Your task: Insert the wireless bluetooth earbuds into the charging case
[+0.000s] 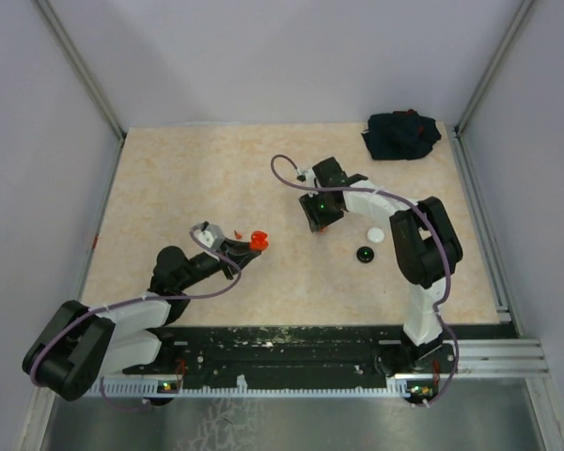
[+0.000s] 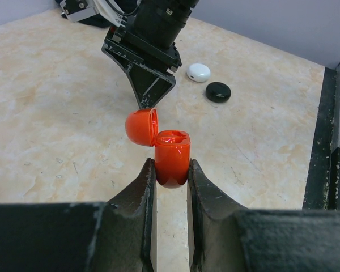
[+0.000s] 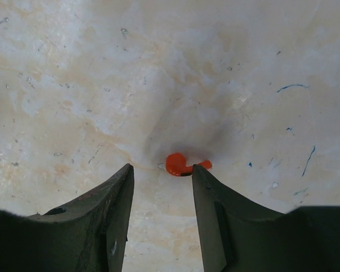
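In the left wrist view, my left gripper is shut on the red charging case [image 2: 172, 160], whose rounded lid [image 2: 140, 126] stands open. Its slots cannot be made out. A red earbud [image 3: 177, 164] lies on the table in the right wrist view, its stem pointing right. Over it hangs my right gripper, open and pointing down, with nothing held; the earbud shows beyond the fingertips, nearer the right one. The other red earbud [image 1: 238, 234] is a small shape on the table just left of the case in the top view.
A black disc [image 1: 365, 255] and a white disc [image 1: 375, 235] lie right of my right gripper. Dark cloth [image 1: 401, 135] is bunched at the back right. The table's left rear and front middle are clear.
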